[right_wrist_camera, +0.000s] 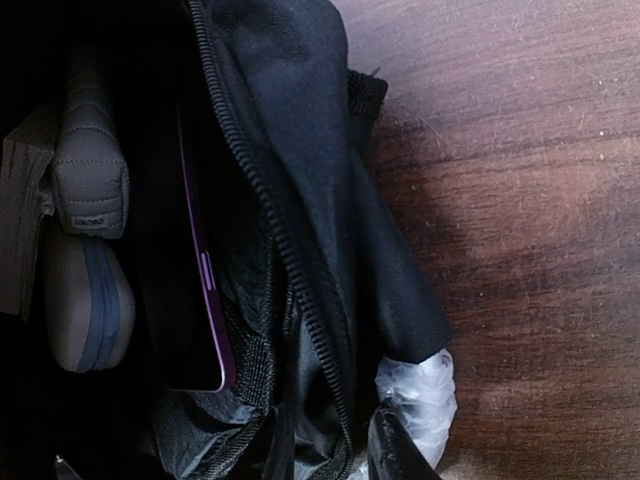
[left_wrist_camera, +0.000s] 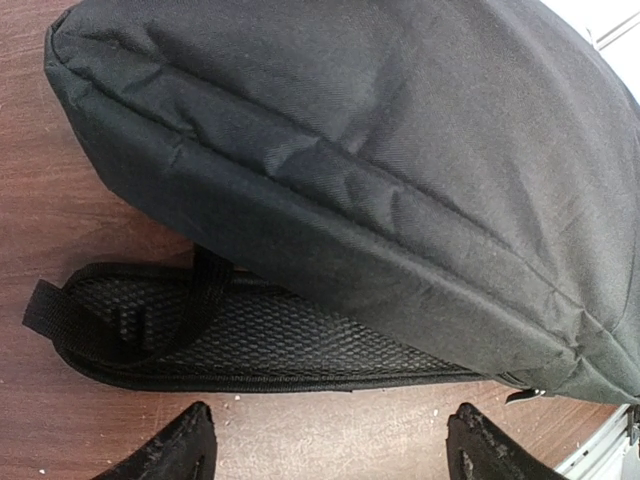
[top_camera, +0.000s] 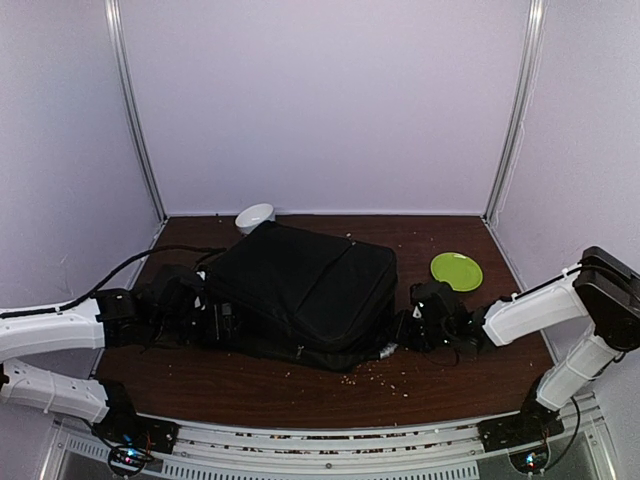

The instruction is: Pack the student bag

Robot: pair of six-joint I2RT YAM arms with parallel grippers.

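Observation:
The black bag (top_camera: pixel 310 275) lies across the middle of the table, its open mouth towards the right. Inside, the right wrist view shows a grey padded case (right_wrist_camera: pixel 88 165), a grey-and-blue rounded item (right_wrist_camera: pixel 90 305) and a purple-edged tablet or phone (right_wrist_camera: pixel 207 270). My right gripper is part open at the mouth, with the zipper edge (right_wrist_camera: pixel 300 275) running between its fingers; contact with it cannot be told. By the bag's left side, my left gripper stands open near a mesh strap (left_wrist_camera: pixel 290 340), nothing held between its fingers.
Clear crinkled plastic (right_wrist_camera: pixel 420 400) pokes out under the bag's right edge. A green plate (top_camera: pixel 457 271) lies at the right and a white bowl (top_camera: pixel 255 217) stands behind the bag. Crumbs (top_camera: pixel 375 385) litter the table in front.

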